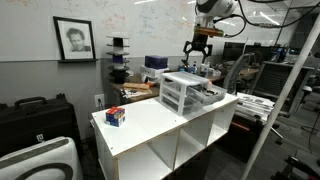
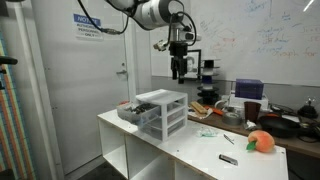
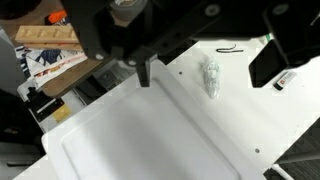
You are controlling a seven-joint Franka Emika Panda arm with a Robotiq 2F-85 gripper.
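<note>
My gripper (image 1: 197, 52) hangs in the air above a white drawer unit (image 1: 183, 93) that stands on the white shelf top. In the wrist view its dark fingers are wide apart, with nothing between them. The unit's flat white top (image 3: 140, 135) fills the lower left of that view. Beside the unit, on the shelf top, lies a small clear object (image 3: 211, 78), perhaps a plastic packet. A small dark and white item (image 3: 285, 80) lies farther right, near a finger.
Beside the drawer unit, against it, is a grey bin (image 2: 130, 112) of dark items. An orange round object (image 2: 261, 140) sits near the shelf's other end. A crowded back bench holds a blue box (image 2: 249, 89). Much of the white shelf top (image 1: 150, 124) is clear.
</note>
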